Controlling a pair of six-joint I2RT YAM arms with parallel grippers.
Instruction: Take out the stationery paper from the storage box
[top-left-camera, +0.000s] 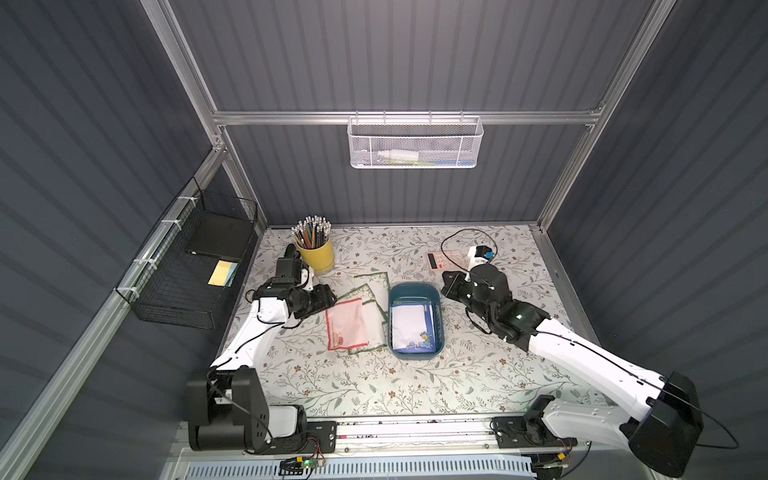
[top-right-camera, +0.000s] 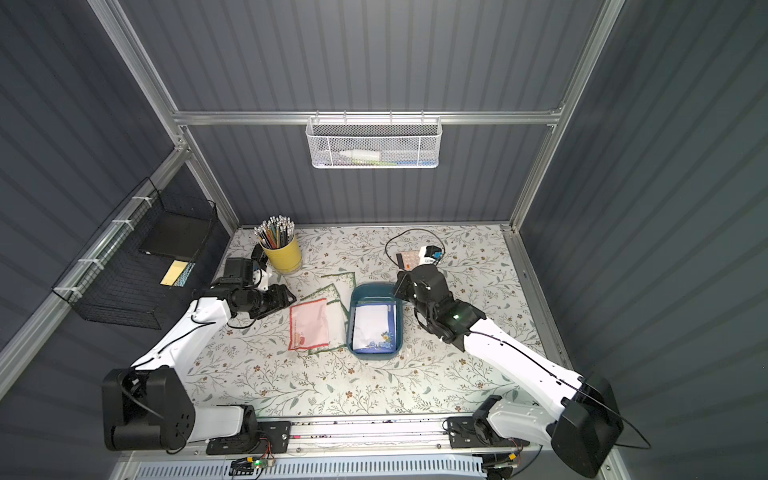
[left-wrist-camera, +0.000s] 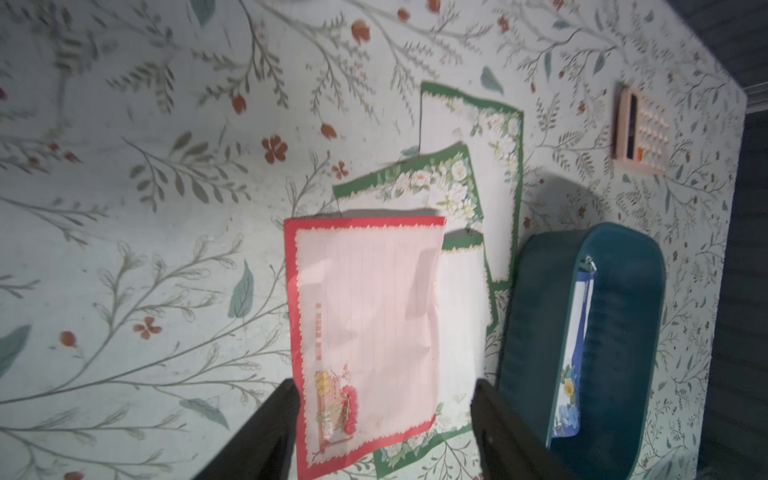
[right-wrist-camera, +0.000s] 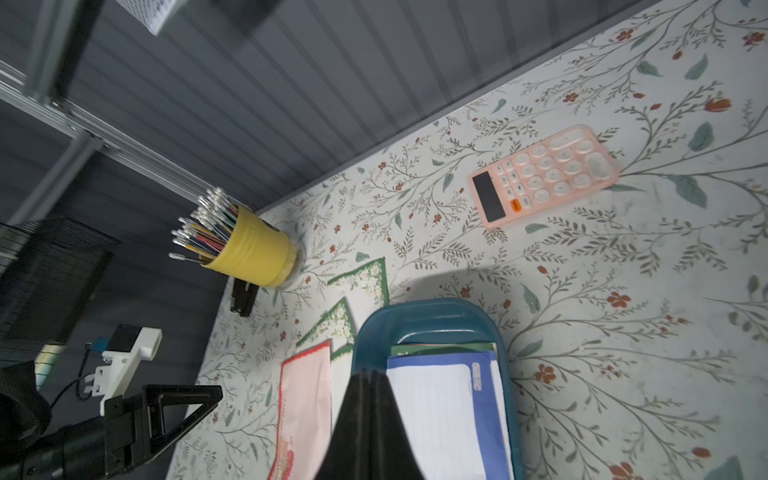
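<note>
A teal storage box (top-left-camera: 416, 355) stands in the middle of the table. In it lies stationery paper (top-left-camera: 412, 326), white with a blue border. Left of the box several sheets overlap on the table: a red-bordered pink sheet (left-wrist-camera: 368, 320) on top, and green-bordered sheets (left-wrist-camera: 472, 152) partly under it. My left gripper is open above and left of the pink sheet, its fingers apart with nothing between them. Beside the box's far right rim hovers my right gripper, shut, nothing showing between its fingers.
A yellow pencil cup (top-left-camera: 318, 254) stands at the back left, close to my left arm. A pink calculator (right-wrist-camera: 544, 176) lies behind the box. Wire baskets hang on the left wall and the back wall (top-left-camera: 416, 144). The front of the table is clear.
</note>
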